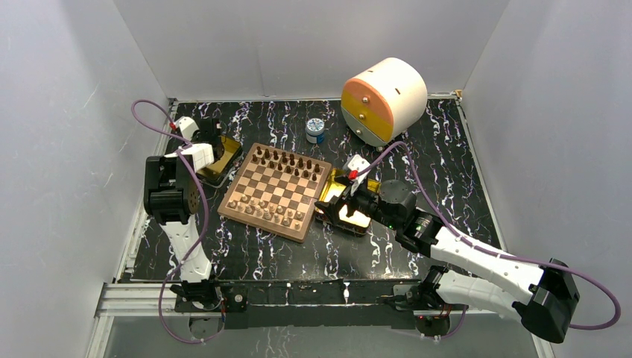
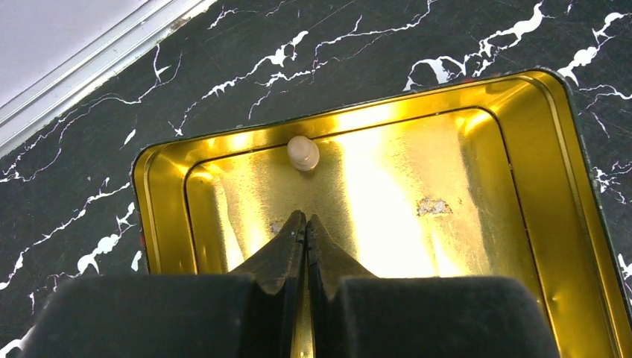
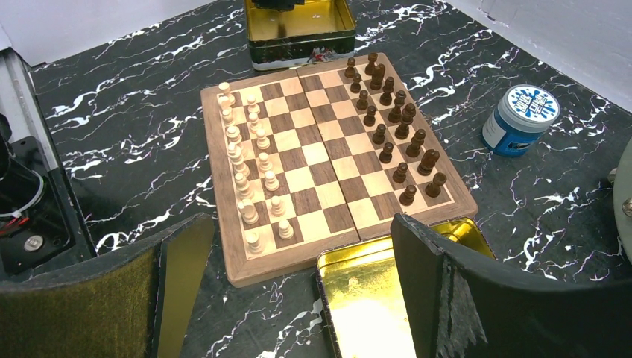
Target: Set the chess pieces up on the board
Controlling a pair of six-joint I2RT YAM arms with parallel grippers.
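Observation:
One pale chess piece [image 2: 303, 153] stands against the wall of the left golden tray [image 2: 589, 246]. Just short of it, my left gripper is shut with its tips together and nothing between them; the piece is outside the fingers. On the wooden chessboard [image 3: 313, 175], pale pieces [image 3: 242, 183] line one side and dark pieces [image 3: 402, 130] the opposite side. My right gripper is open and empty, by the board's right edge and above the right golden tray [image 3: 365, 298].
No pieces show in the visible part of the right tray. A blue jar [image 1: 314, 131] and a large round cabinet [image 1: 384, 101] stand at the back. Dark marbled table is bare in front of the board.

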